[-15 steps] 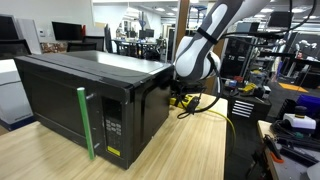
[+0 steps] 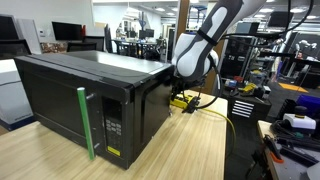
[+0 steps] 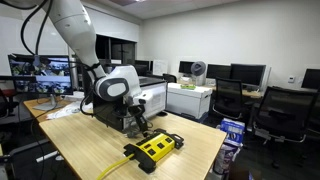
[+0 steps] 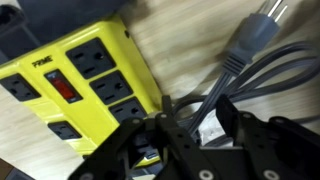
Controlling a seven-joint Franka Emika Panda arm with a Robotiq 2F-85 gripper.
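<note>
My gripper is at the bottom of the wrist view, its dark fingertips [image 4: 229, 112] on either side of a dark cable [image 4: 207, 102]. A gap shows between them, but whether they grip the cable cannot be made out. The cable ends in a plug [image 4: 252, 38] with bare metal prongs, pointing to the upper right. Left of the gripper lies a yellow power strip [image 4: 137, 61] with black outlets and a red switch. Exterior view 2 shows this power strip [image 3: 156, 149] on the table, close to the gripper [image 3: 142, 130].
More cable [image 4: 281, 67] loops on the table at the right of the wrist view. A large black microwave [image 2: 72, 100] takes up much of the table in exterior view 1. A yellow cord [image 2: 232, 130] runs off the table's edge. Bare wood [image 3: 93, 143] lies beside the strip.
Over the last second the arm has risen in exterior view 1, lifting the gripper away from the tabletop. More of the yellow strip shows beside it now. The microwave has not moved.
</note>
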